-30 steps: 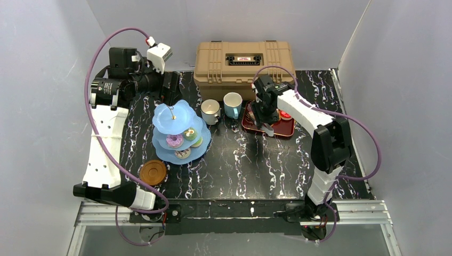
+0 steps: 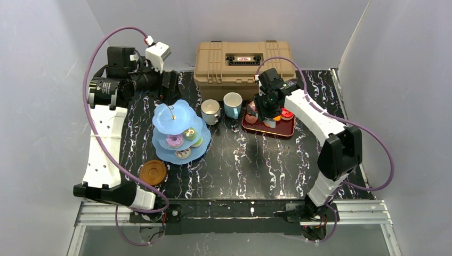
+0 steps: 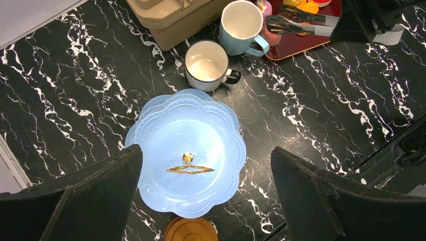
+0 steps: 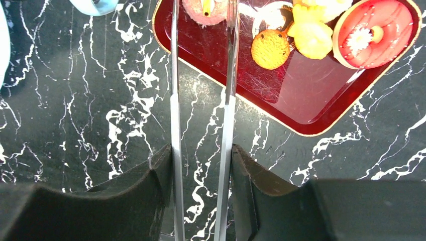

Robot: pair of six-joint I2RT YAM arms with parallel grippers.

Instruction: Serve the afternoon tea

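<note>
In the right wrist view, my right gripper is shut on a pair of tongs (image 4: 226, 140), whose silver arms stand apart. Between those arms shows a pink round pastry (image 4: 201, 16) on the dark red tray (image 4: 316, 108); the tongs' tips run out of the frame, so contact is unclear. A round biscuit (image 4: 270, 49), a yellow piece (image 4: 310, 31) and a red doughnut (image 4: 376, 34) also lie on the tray. My left gripper hangs open above the blue tiered stand (image 3: 221, 186), with nothing between its fingers. Lower tiers hold a purple doughnut (image 2: 174, 141) and other sweets.
A white mug (image 2: 210, 112) and a light blue mug (image 2: 233, 105) stand between stand and tray. Behind them is a tan case (image 2: 242, 64). A brown round lid (image 2: 153, 172) lies front left. The front middle of the table is clear.
The right arm's elbow and cable have swung rightward, and its gripper has shifted slightly right and back over the tray. More of the tray's left side shows. The left arm has hardly moved.
</note>
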